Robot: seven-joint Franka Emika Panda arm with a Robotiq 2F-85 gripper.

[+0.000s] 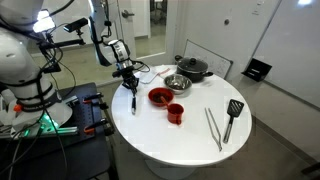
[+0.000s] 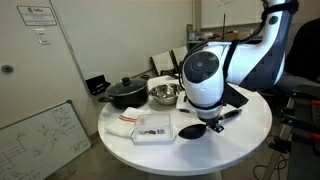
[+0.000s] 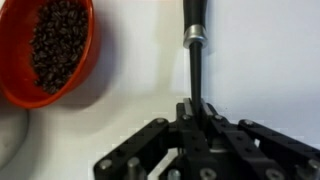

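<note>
A utensil with a black handle [image 3: 195,12], a metal collar and a thin dark shaft [image 3: 195,70] runs into my gripper, which is shut on the shaft. In the second exterior view a dark rounded head [image 2: 192,131] shows just below the gripper [image 2: 213,123], low over the white table. The first exterior view has the gripper [image 1: 131,86] at the table's left side, with a dark narrow part [image 1: 133,103] of the utensil below it. Whether the utensil touches the table cannot be told.
A red bowl of dark beans [image 3: 62,45] lies close by. Beyond it are a red cup [image 1: 175,113], a steel bowl [image 1: 186,85] and a black pot [image 1: 192,67]. Tongs [image 1: 213,128] and a spatula [image 1: 233,118] lie right. The table's front middle is clear.
</note>
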